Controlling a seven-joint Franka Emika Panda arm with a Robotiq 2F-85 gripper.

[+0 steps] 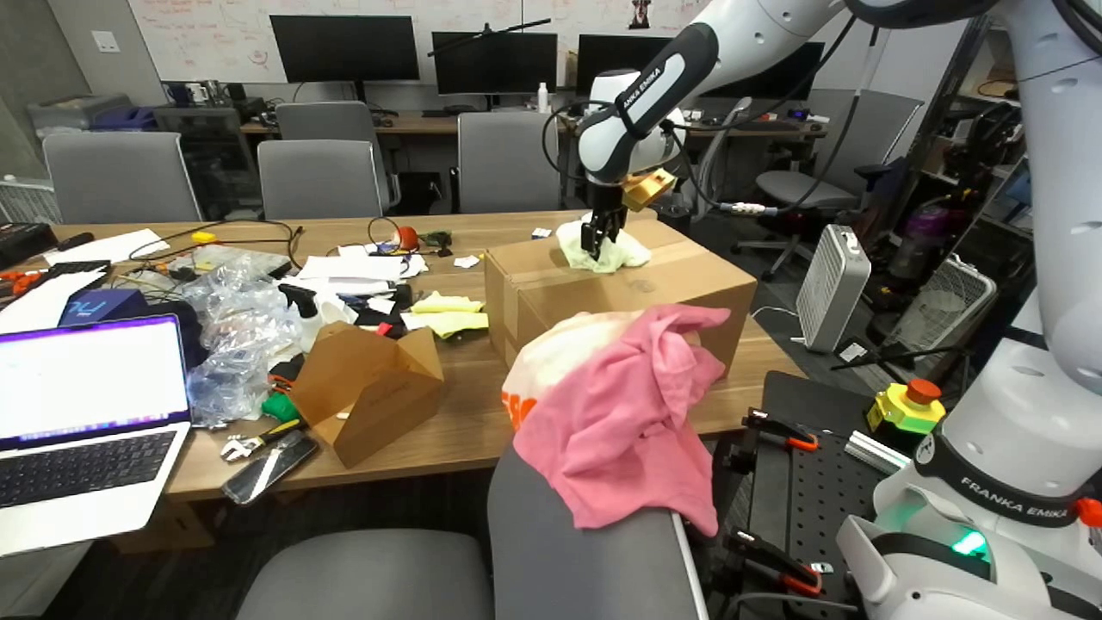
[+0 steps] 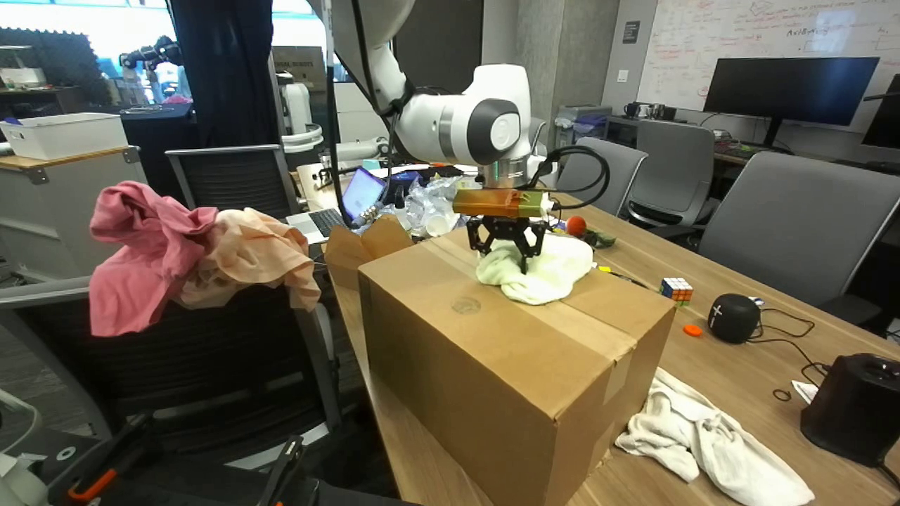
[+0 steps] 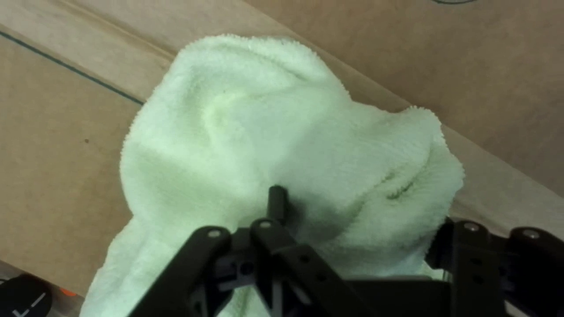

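Note:
A pale yellow-green cloth [image 2: 557, 268] lies crumpled on top of a large closed cardboard box [image 2: 472, 354]. My gripper [image 2: 504, 257] points down over the cloth, with its fingers apart and low against it. From the wrist, one black fingertip [image 3: 277, 200] presses into the middle of the cloth [image 3: 238, 137], while the other finger stands at its right edge. Cloth fills the space between them, but a firm hold on it does not show. In exterior view 1 the gripper [image 1: 601, 239] partly covers the cloth [image 1: 624, 252].
Pink and cream cloths [image 1: 630, 413] hang over a chair back before the box. White cloth [image 2: 717, 438] lies on the table beside the box, near a black speaker [image 2: 734, 318] and a puzzle cube [image 2: 676, 290]. An open brown carton [image 1: 367, 393] and clutter crowd the table's other side.

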